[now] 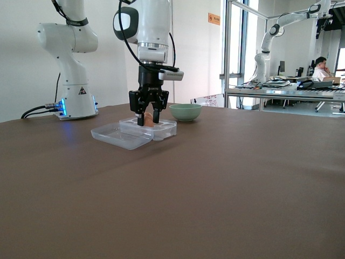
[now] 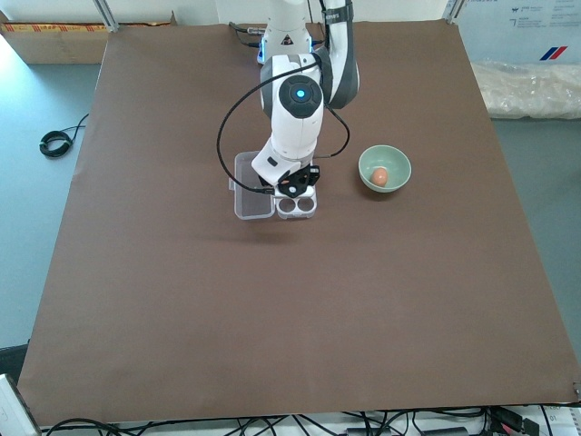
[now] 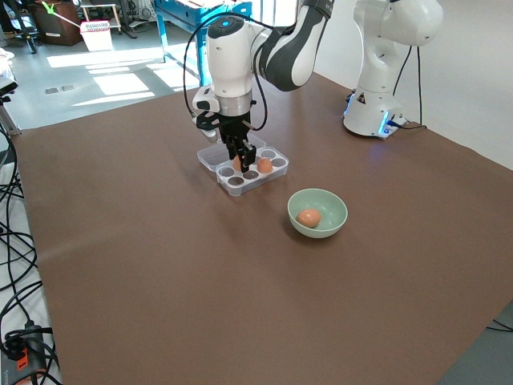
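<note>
My black gripper (image 1: 148,120) is down over the clear egg tray (image 3: 250,184), its two fingers either side of a brown egg in the top view; whether they grip it I cannot tell. Another egg (image 3: 264,165) sits in the tray beside the gripper in the right view. The tray's open lid (image 2: 252,204) lies flat to the left in the left view. A pale green bowl (image 2: 403,167) holding one egg (image 2: 379,176) stands apart, right of the tray in the left view.
The brown table (image 2: 290,318) is clear in front and around the bowl. My white arm base (image 3: 367,112) stands at the table's edge, with cables. Cable bundles lie beyond the table's edge.
</note>
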